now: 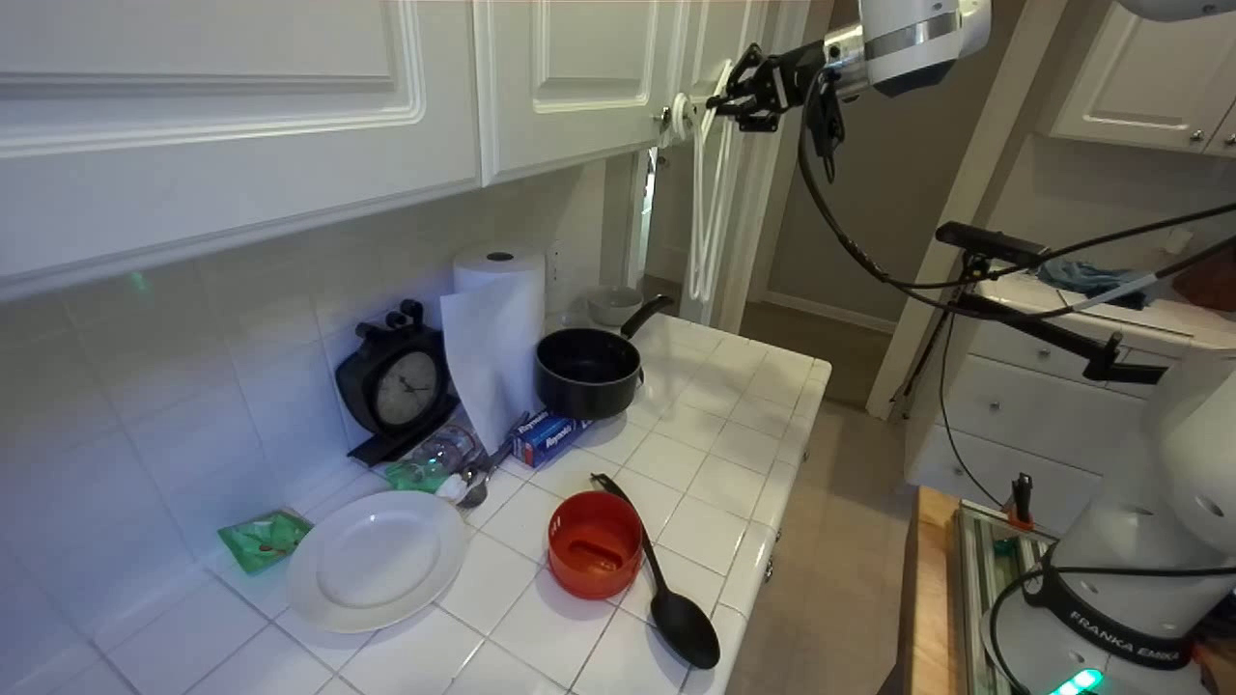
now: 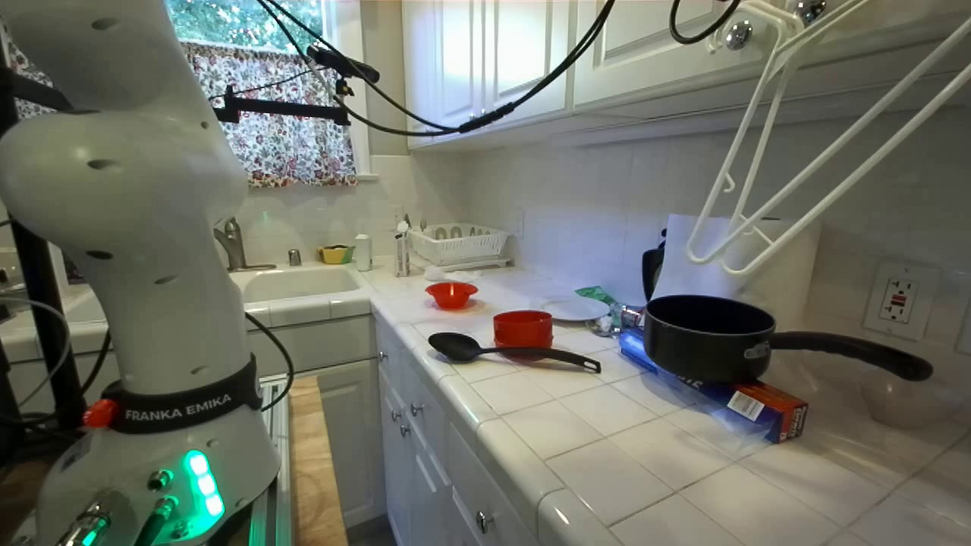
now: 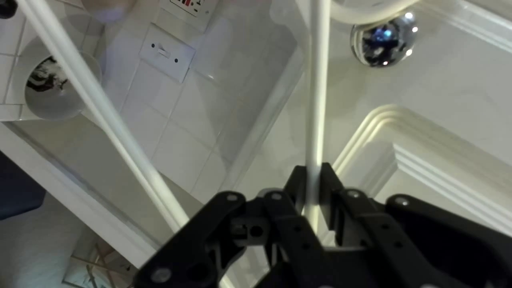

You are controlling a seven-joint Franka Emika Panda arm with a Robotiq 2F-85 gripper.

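White plastic hangers [image 2: 760, 155] hang beside the upper cabinet's knobs, their long bars slanting down over the counter in the second exterior view. My gripper [image 1: 718, 104] is up at knob height, shut on one hanger's bar. In the wrist view that white bar [image 3: 317, 110] runs between the fingers of my gripper. A chrome cabinet knob [image 3: 384, 39] lies close by, with a rounded white hanger end touching or overlapping its edge. Whether the hook is looped around the knob cannot be told.
On the tiled counter stand a black saucepan [image 1: 588, 371], a paper towel roll [image 1: 500, 336], a red bowl [image 1: 594, 546], a black spoon [image 1: 684, 625] and a white plate [image 1: 377, 562]. Below the hangers, the counter's end is mostly clear.
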